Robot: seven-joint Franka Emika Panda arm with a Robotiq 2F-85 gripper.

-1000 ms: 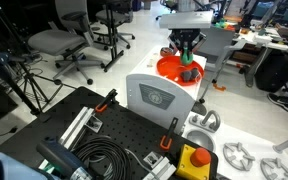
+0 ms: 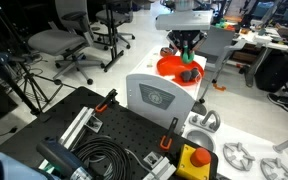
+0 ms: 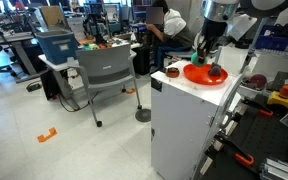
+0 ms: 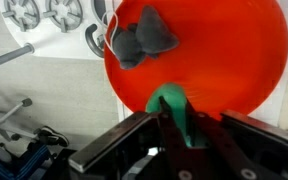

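Observation:
A round red-orange plate (image 2: 168, 68) rests on the white counter. Above it, my gripper points down and is shut on a green object (image 4: 171, 97), whose lower end hangs over the plate. What exactly the green object is cannot be told, as the fingers hide part of it. On the plate lies a dark grey, soft-looking item (image 4: 144, 38), apart from the green one. In exterior view 2 the green object (image 3: 196, 63) shows at the plate's left side, and the grey item (image 3: 216, 71) at its right.
A small brown round item (image 3: 172, 72) sits on the counter beside the plate. The sink with its faucet (image 2: 206, 120) and the stove burners (image 2: 234, 155) lie nearby. Grey chairs (image 3: 109, 75) stand on the floor past the counter edge.

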